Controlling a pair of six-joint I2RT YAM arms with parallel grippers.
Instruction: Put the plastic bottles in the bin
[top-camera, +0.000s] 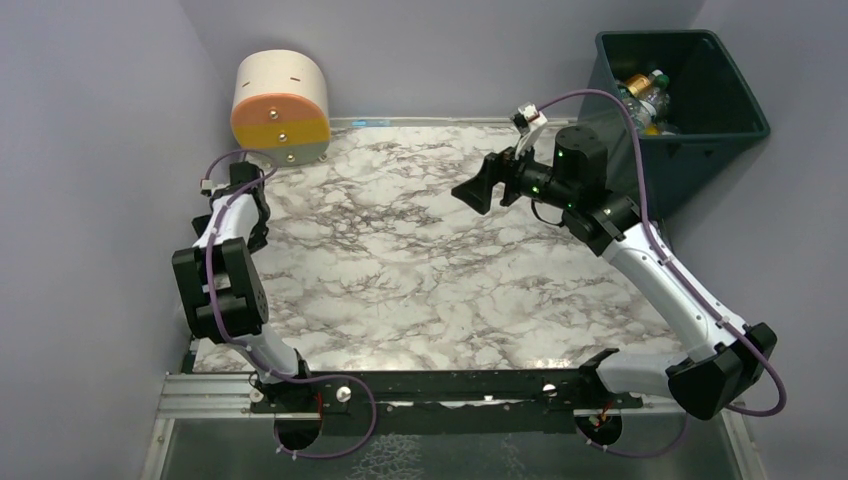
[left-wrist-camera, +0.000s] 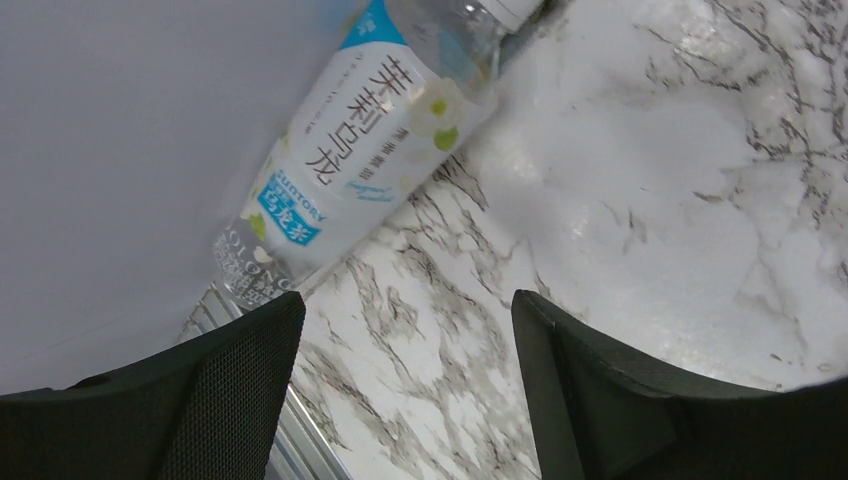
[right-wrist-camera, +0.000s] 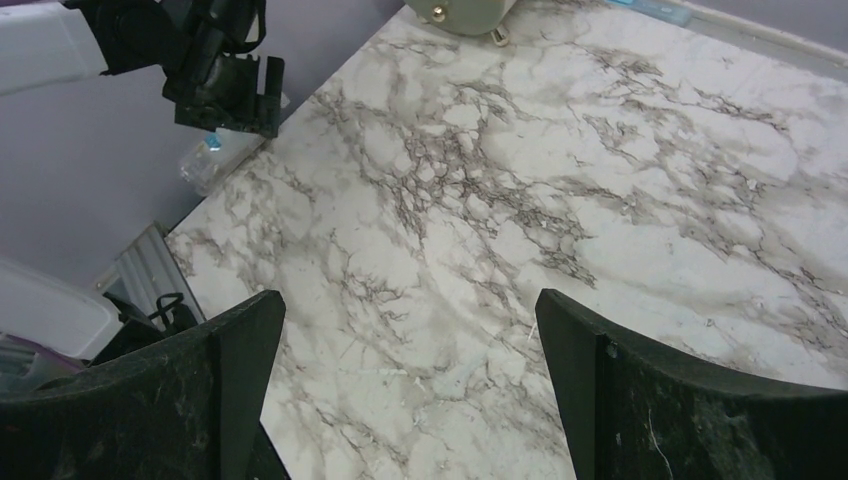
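A plastic bottle (left-wrist-camera: 350, 150) with a white and blue label lies along the left wall in the left wrist view, beyond and between the parted fingers of my left gripper; it also shows beneath the left arm in the right wrist view. The left gripper is open, with nothing between its fingertips. My right gripper stands open and empty over the marble table. The dark green bin (top-camera: 700, 145) at the back right holds several bottles (top-camera: 650, 100).
A small rounded chest of drawers stands at the back left. A small clear blue item (top-camera: 370, 123) lies along the back edge. The middle of the marble table (top-camera: 400, 260) is clear, with walls on the sides and back.
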